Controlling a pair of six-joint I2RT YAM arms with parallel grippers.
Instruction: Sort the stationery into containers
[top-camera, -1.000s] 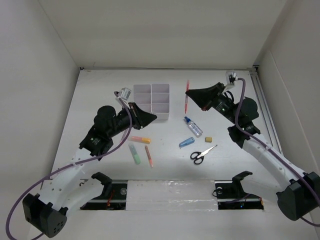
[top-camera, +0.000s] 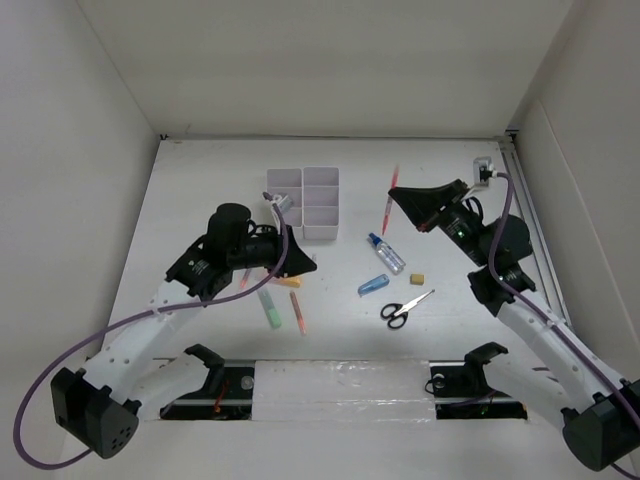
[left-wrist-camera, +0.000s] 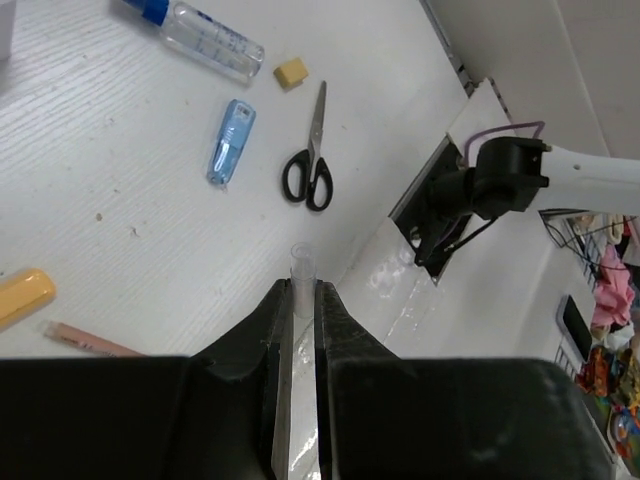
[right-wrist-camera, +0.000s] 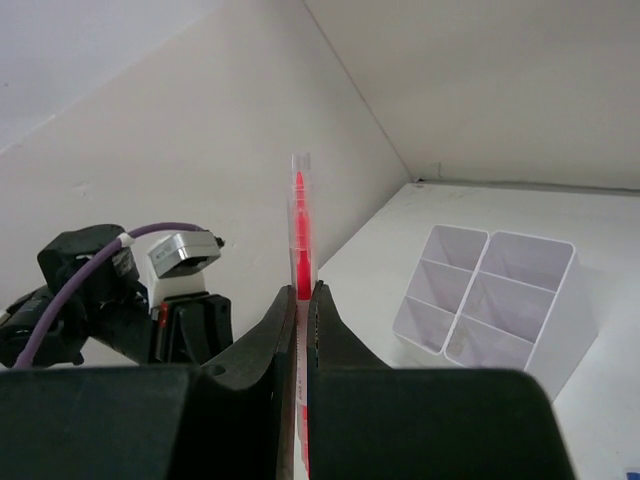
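Observation:
My left gripper is shut on a clear tube-like piece (left-wrist-camera: 303, 262), whose end sticks out past the fingertips. In the right wrist view a red pen in a clear casing (right-wrist-camera: 303, 230) stands upright, with my right gripper shut on it above the table. The grey-white compartment box (right-wrist-camera: 493, 236) is empty in the compartments I can see. On the table lie black-handled scissors (top-camera: 406, 308), a blue cutter (top-camera: 373, 285), a blue-capped bottle (top-camera: 386, 253), a yellow eraser (top-camera: 417, 280), a green marker (top-camera: 269, 308) and an orange-red pen (top-camera: 298, 312).
An orange marker (top-camera: 288, 282) lies partly beneath the left gripper. Two side-by-side box sections (top-camera: 303, 201) stand at the back, partly covered by the left arm's camera. The table's right part, beyond the eraser, is bare.
My left gripper has moved toward the front and slightly right, leaving the box's front edge. The right gripper has shifted a little right and forward, carrying the red pen. Table items have not moved.

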